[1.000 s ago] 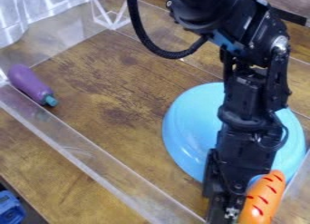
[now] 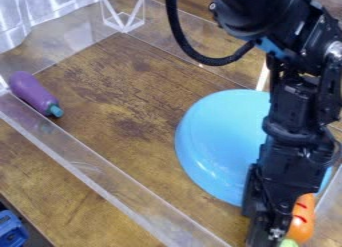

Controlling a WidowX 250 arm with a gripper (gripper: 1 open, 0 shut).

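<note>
My black gripper [image 2: 271, 223] points down at the lower right, in front of a blue plate or bowl [image 2: 214, 136]. An orange carrot [image 2: 302, 219] with a green end is beside the fingertips, partly behind them. I cannot tell whether the fingers are shut on it. A purple bottle-like object [image 2: 34, 93] with a teal tip lies at the left.
Clear tray walls [image 2: 100, 191] run along the left and lower edge. A blue object [image 2: 8, 229] sits outside at the bottom left. The wooden floor [image 2: 114, 111] left of the blue plate is bare.
The arm has moved slightly to the right. The carrot has shifted right and is more hidden by the gripper, and the blue plate appears shifted slightly.
</note>
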